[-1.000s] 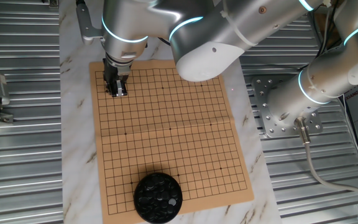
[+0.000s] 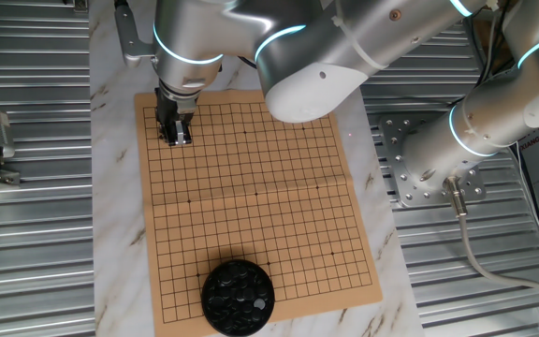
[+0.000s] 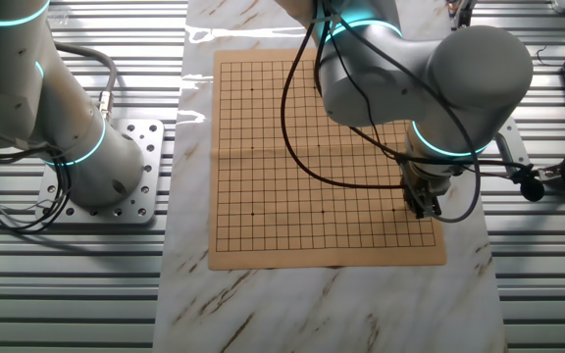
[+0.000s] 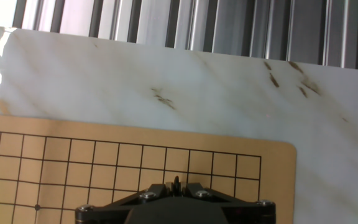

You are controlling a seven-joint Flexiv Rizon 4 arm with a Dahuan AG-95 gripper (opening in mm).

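The tan gridded board (image 2: 251, 215) lies flat on the marble tabletop, with no stones visible on its uncovered part. On its near edge in exterior view 1 rests a round black bowl (image 2: 238, 298) holding several dark pieces, one with a lighter sheen. My gripper (image 2: 180, 138) points down over the board's far-left corner area. In the wrist view, the gripper has its tips close together near a board corner. A thin dark sliver shows between them; whether it is a held piece or part of the tips is unclear. Exterior view 2 mostly hides the gripper.
Bare marble (image 2: 120, 215) borders the board, with slatted metal (image 2: 31, 243) beyond it. Loose black cables (image 3: 302, 162) hang from my arm across the board in exterior view 2. The board's middle is clear.
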